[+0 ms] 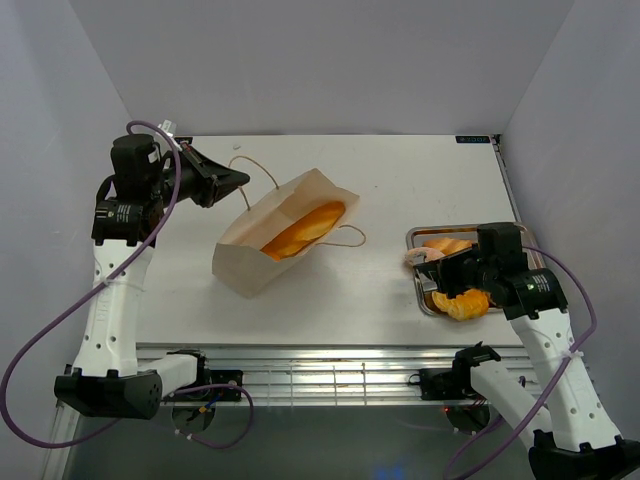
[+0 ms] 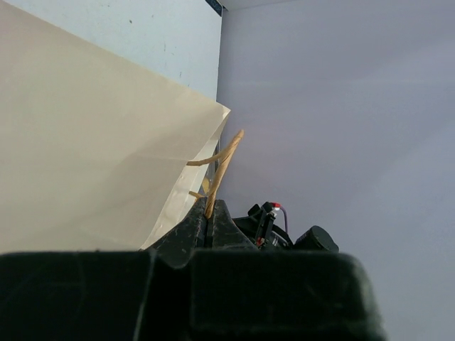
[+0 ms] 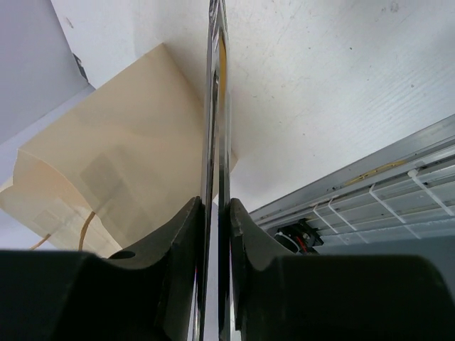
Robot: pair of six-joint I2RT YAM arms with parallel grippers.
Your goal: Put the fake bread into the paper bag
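Note:
The tan paper bag (image 1: 245,262) lies tilted with its mouth open, and a long bread loaf (image 1: 305,230) rests inside. My left gripper (image 1: 241,180) is shut on the bag's twisted handle (image 2: 220,172), which rises from between its fingertips. In the right wrist view, my right gripper has shiny metal tongs (image 3: 214,124) between its fingers, their two arms close together. From above, the right gripper hangs over the metal tray (image 1: 411,241), beside a pale, pinkish bread piece (image 1: 422,256). Whether the tongs grip that piece cannot be told.
More bread, including a golden roll (image 1: 462,305), lies in the tray, partly hidden by the right arm. White table (image 1: 390,190) is clear between bag and tray. A metal rail (image 1: 300,370) runs along the front edge.

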